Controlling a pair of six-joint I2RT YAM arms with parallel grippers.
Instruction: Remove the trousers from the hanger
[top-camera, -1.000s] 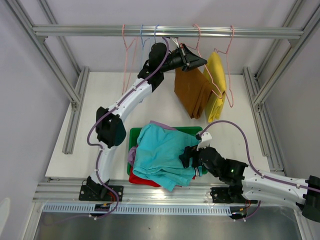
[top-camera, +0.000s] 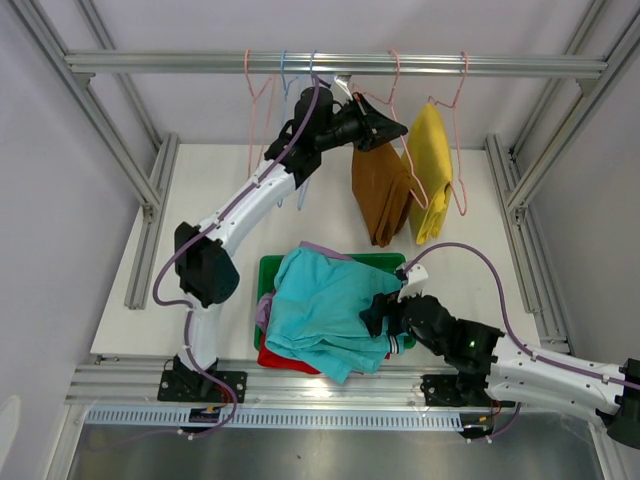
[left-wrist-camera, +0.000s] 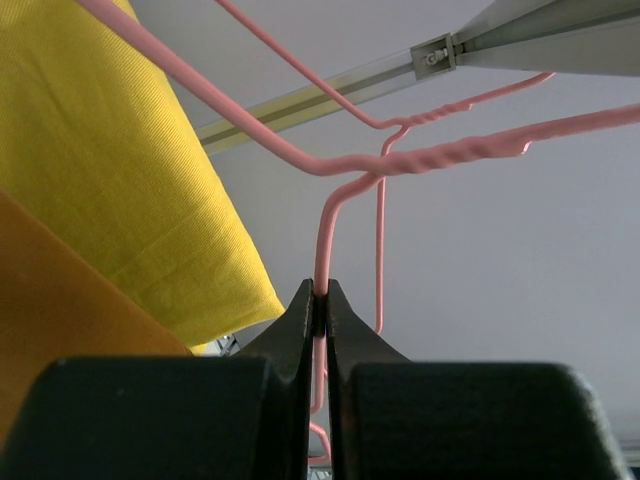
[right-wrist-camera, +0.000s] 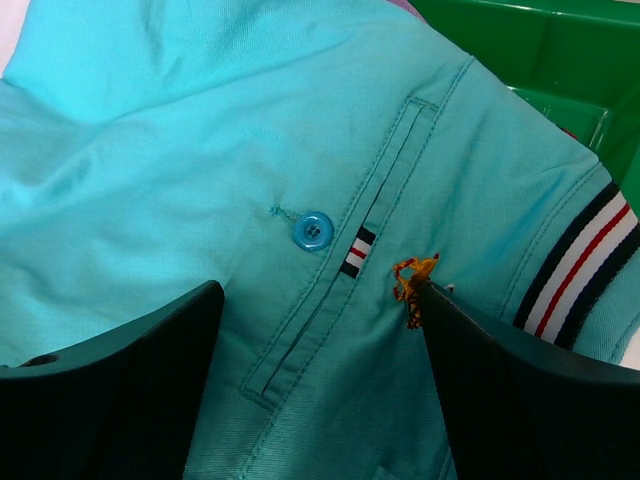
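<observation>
Brown trousers (top-camera: 382, 195) and yellow trousers (top-camera: 428, 160) hang below the rail on pink hangers; both also fill the left of the left wrist view, brown (left-wrist-camera: 60, 330) in front of yellow (left-wrist-camera: 140, 170). My left gripper (top-camera: 385, 128) is raised beside the brown pair's hanger, its fingertips (left-wrist-camera: 320, 310) shut on the pink hanger's wire (left-wrist-camera: 324, 240). Low at the right, my right gripper (top-camera: 385, 315) stands open over a turquoise garment (right-wrist-camera: 160, 180), with a button and striped trim between and beside its fingers.
A green bin (top-camera: 375, 260) on the white floor (top-camera: 200, 170) holds turquoise, red and purple clothes. Empty pink and blue hangers hang at the rail's left part (top-camera: 180, 62). Metal posts frame both sides.
My left arm has shifted a little back leftward and down at its elbow; the brown trousers and their hanger have swung slightly. The right arm is nearly still.
</observation>
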